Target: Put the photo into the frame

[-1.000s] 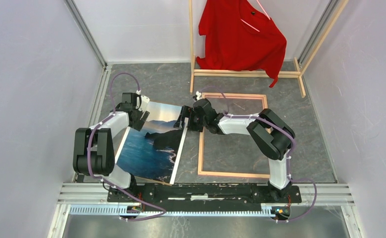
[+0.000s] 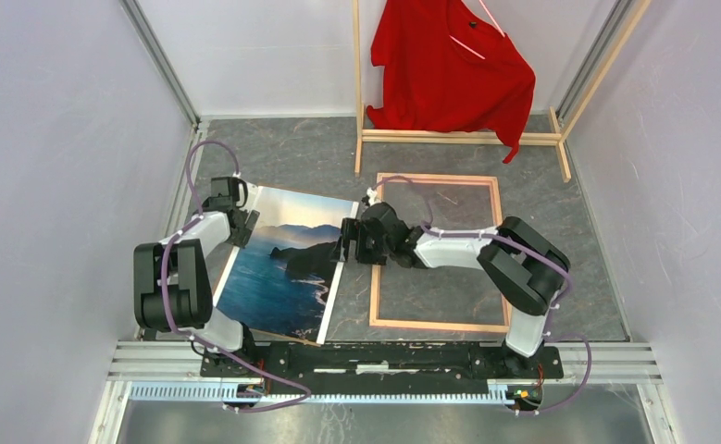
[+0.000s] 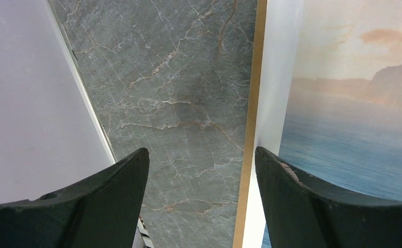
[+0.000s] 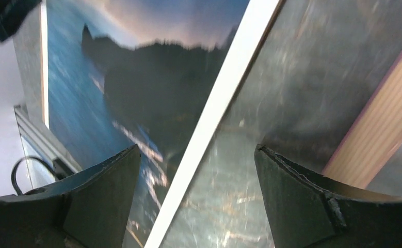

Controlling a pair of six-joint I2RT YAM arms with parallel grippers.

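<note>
The photo (image 2: 282, 277), a seascape with white side margins, lies on the grey floor at the left, beside the empty wooden frame (image 2: 435, 326). My left gripper stands open low over the photo's left edge (image 3: 271, 119), one finger at the white margin, the other over bare floor, nothing between. My right gripper is open above the photo's right edge, with its white margin (image 4: 219, 98) between the fingers as seen from above and the frame's wooden side (image 4: 379, 124) to the right.
A red T-shirt (image 2: 449, 74) hangs on a wooden rack (image 2: 458, 137) at the back. Pale walls enclose the floor on both sides and behind. Bare floor shows behind the photo and right of the frame.
My left gripper has moved left to the photo's edge. My right gripper has moved toward the front along the gap between photo and frame.
</note>
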